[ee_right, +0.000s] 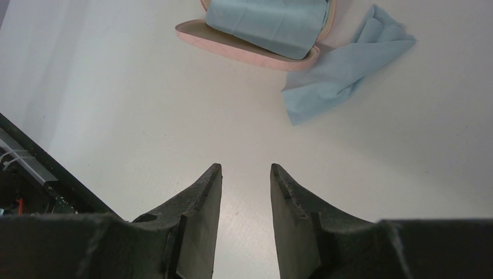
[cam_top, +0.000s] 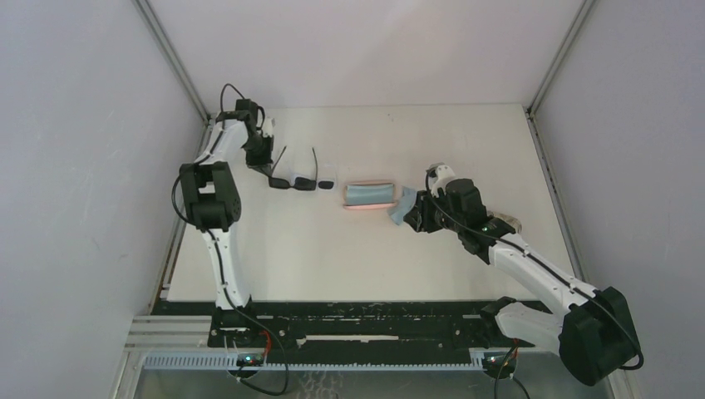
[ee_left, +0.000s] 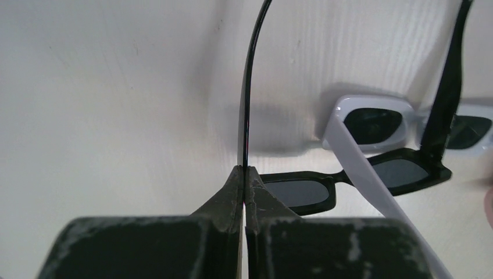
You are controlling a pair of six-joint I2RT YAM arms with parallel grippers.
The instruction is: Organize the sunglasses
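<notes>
A pair of black sunglasses (ee_left: 418, 186) is on the left of the work area, in front of and partly overlapping white sunglasses (ee_left: 375, 102), whose long white temple crosses the black frame. My left gripper is shut on one thin black temple (ee_left: 250, 81), which rises from between its fingertips. In the top view the black frame (cam_top: 304, 184) extends rightward from that gripper, and the white pair is hard to make out on the pale table. My right gripper is part open with nothing between its fingers, over bare table near the blue cloth (ee_right: 349, 75).
An open pink case (ee_right: 244, 52) with a blue-grey inside stands at the middle of the table (cam_top: 357, 266). The crumpled cloth touches or nearly touches its right end. A patterned object (cam_top: 505, 220) lies partly hidden behind the right arm. Front centre is clear.
</notes>
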